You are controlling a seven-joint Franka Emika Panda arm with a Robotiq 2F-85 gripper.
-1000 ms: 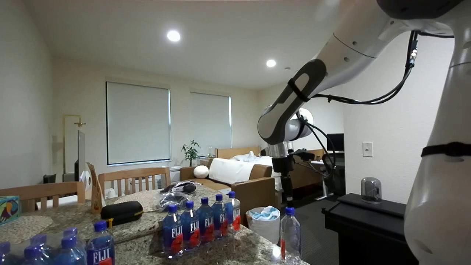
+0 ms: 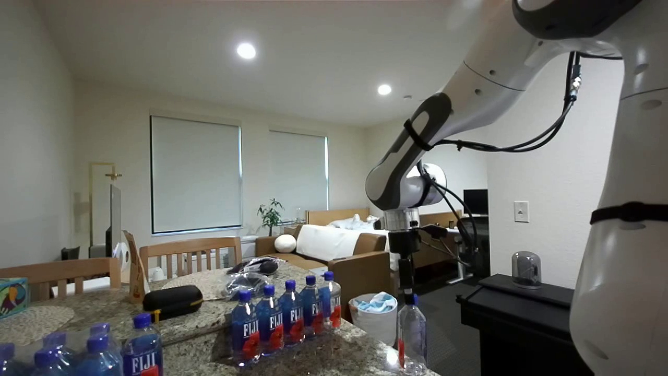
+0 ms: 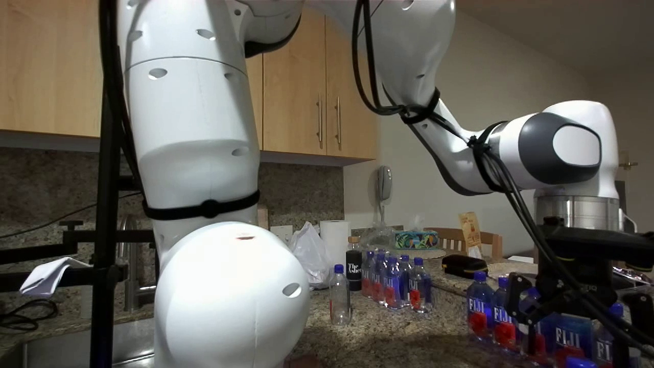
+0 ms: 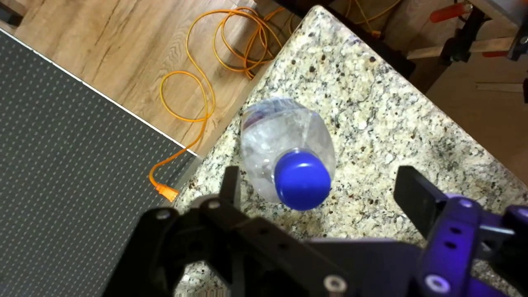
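Note:
A clear bottle with a blue cap stands upright near the corner of the granite counter in the wrist view. Its cap lies between my two spread fingers, closer to the left one, with gaps on both sides. My gripper is open and holds nothing. In exterior view 1 the same clear bottle is at the counter's right end, and the gripper points down with its fingertips at cap height. In exterior view 2 the gripper is at the right edge; its fingertips are not clearly seen.
A row of full blue-capped FIJI bottles lines the counter, left of the clear one. Several more bottles stand at the near left. Another clear bottle is beside a black bottle. The counter's edge runs close by the bottle.
My gripper has come down and straightened from a slight tilt, so its fingertips are now level with the bottle's cap. The bottles have not moved.

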